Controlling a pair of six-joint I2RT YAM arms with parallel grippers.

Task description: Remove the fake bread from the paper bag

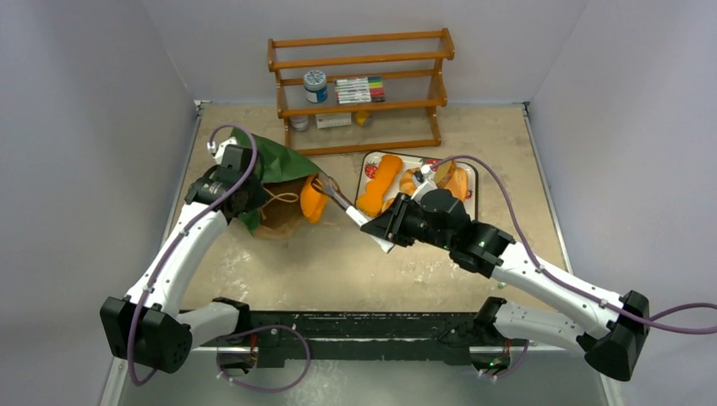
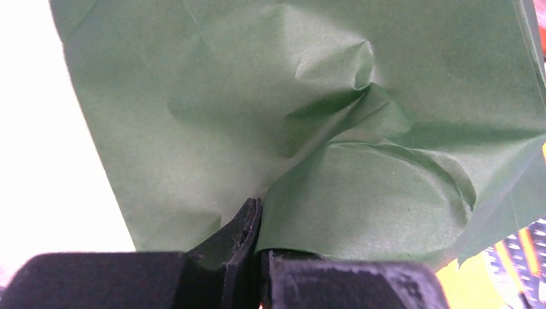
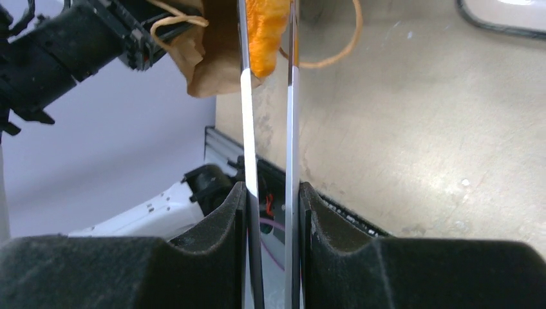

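The green paper bag (image 1: 275, 156) with its brown inside lies at the left of the table, its mouth turned to the right. My left gripper is shut on the bag's crumpled paper. White-handled tongs (image 3: 293, 148) stand between the fingers of my right gripper, which is part open around them. Between the tongs' tips is an orange piece of fake bread (image 1: 312, 201), at the right edge of the bag's mouth. In the right wrist view, the bread (image 3: 265, 38) shows between the tong arms, with its upper part cut off.
A tray (image 1: 476, 207) with several breads stands right of centre, partly under my right arm. A wooden rack (image 1: 363, 152) with jars and markers stands at the back. The bag's string handle (image 1: 283, 197) hangs at its mouth. Bare table lies in front.
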